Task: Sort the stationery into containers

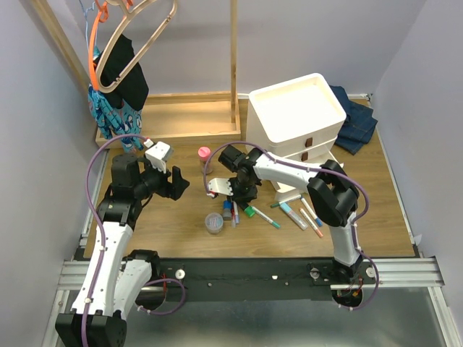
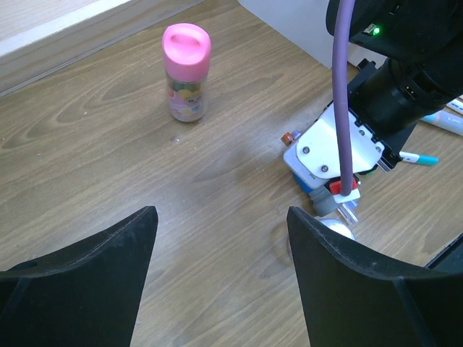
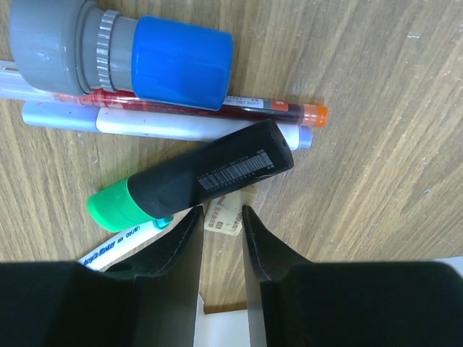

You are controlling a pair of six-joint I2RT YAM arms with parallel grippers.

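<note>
My right gripper is low over the table, its fingers partly apart. A small pale printed block point(image 3: 223, 217) sits between its fingertips; whether they press on it cannot be told. Just beyond lies a black marker with a green cap point(image 3: 210, 172), over a white pen with a lilac end point(image 3: 166, 124). Next to these are a red pen point(image 3: 271, 110) and a grey bottle with a blue part point(image 3: 181, 61). Left of them, my left gripper hangs open and empty.
A pink-lidded jar point(image 1: 205, 160) and a clear round container point(image 1: 213, 223) stand on the table. Several pens, including a pale blue marker point(image 1: 293, 215), lie right of the right gripper. Behind is a white drawer box point(image 1: 296, 116). Bare wood point(image 1: 173, 224) lies at left.
</note>
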